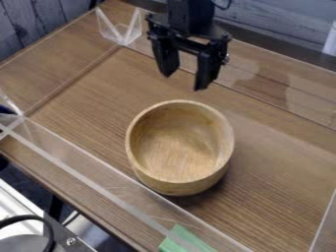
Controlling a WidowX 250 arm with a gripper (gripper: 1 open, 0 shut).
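My black gripper (187,64) hangs at the top centre, above and behind a round tan bowl (180,162). It stands open, its dark fingers apart, with no object visible between them. The bowl sits on the wooden table, and its inside looks empty.
The wooden table (79,89) is mostly clear to the left and right. A small clear plastic piece (121,25) is at the top left. A clear edge strip runs along the lower left, with a green piece (184,239) at the bottom and a dark cable at the bottom left.
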